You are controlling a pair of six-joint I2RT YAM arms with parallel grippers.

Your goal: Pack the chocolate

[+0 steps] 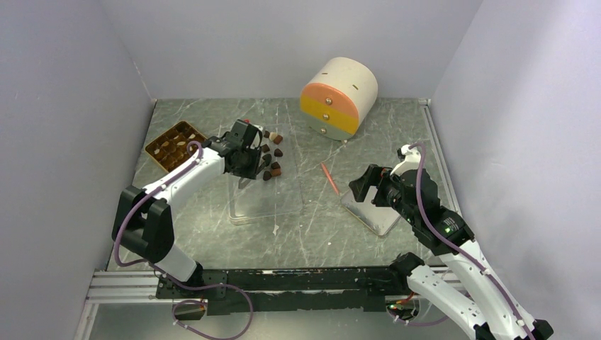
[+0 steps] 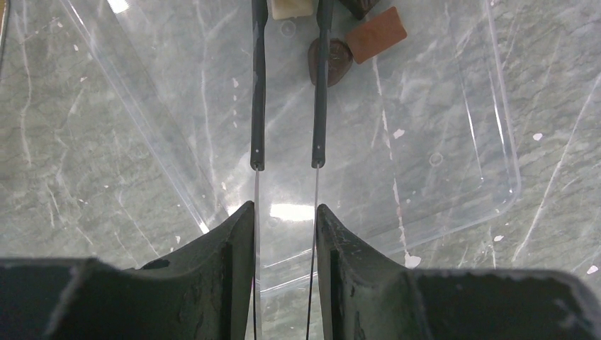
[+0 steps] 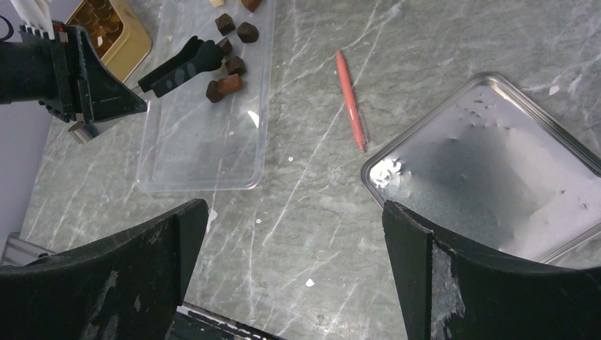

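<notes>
Dark, brown and cream chocolates, such as a brown block (image 2: 375, 34), lie in a clear plastic tray (image 1: 266, 205). My left gripper (image 1: 264, 161) reaches over them with long black-tipped tongs. In the left wrist view a cream piece (image 2: 290, 8) appears between the tongs' tips near the top edge; whether it is held is unclear. A gold box (image 1: 170, 145) with compartments, some holding pieces, sits left of the clear tray. My right gripper is open and empty above the table, right of the clear tray.
A round-topped cabinet with coloured drawers (image 1: 339, 99) stands at the back. An orange stick (image 3: 349, 99) lies between the clear tray and a metal tray (image 3: 482, 170) on the right. The front middle of the table is free.
</notes>
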